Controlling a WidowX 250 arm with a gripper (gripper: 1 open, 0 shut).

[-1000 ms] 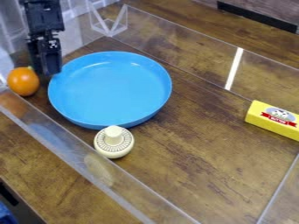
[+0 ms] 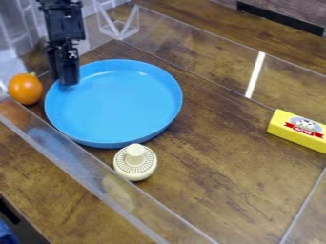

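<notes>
My black gripper (image 2: 64, 69) reaches down at the upper left over the far-left rim of a blue plate (image 2: 114, 105). Its fingertips are at the plate's edge; whether they are apart or closed is hard to tell. An orange ball-shaped object (image 2: 25, 90) lies just left of the plate, below and left of the gripper. A cream, ribbed round object with a knob (image 2: 135, 163) stands just below the plate.
A yellow box with a printed label (image 2: 300, 130) lies at the far right. Clear low walls border the wooden work surface (image 2: 216, 162), whose middle and right are mostly open.
The gripper has moved a little to the right. The plate has shifted slightly left, and the cream object has moved a little right and down.
</notes>
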